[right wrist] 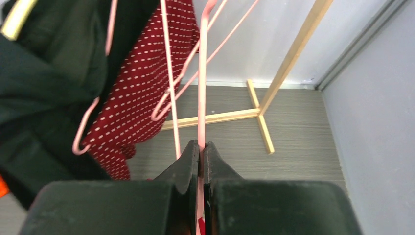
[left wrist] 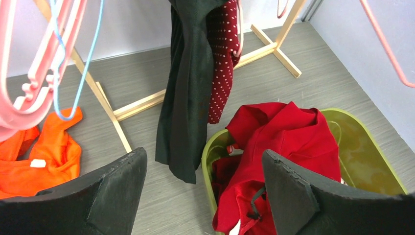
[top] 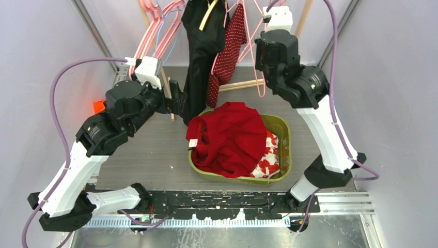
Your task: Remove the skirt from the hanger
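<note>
Dark cloth [top: 193,77] and a red polka-dot cloth [top: 230,57] hang on hangers from the wooden rack; which is the skirt I cannot tell. My left gripper faces them from the left, its fingers apart and empty. My right gripper, at the upper right, is shut on a pink hanger rod [right wrist: 202,98], which carries no garment that I can see. In the right wrist view the polka-dot cloth [right wrist: 129,107] hangs left of that rod.
A green bin [top: 281,170] holds red cloth and white-red floral fabric below. Pink and blue empty hangers [left wrist: 39,88] crowd the left of the rack. Orange cloth [left wrist: 58,152] lies on the floor at left. Walls close both sides.
</note>
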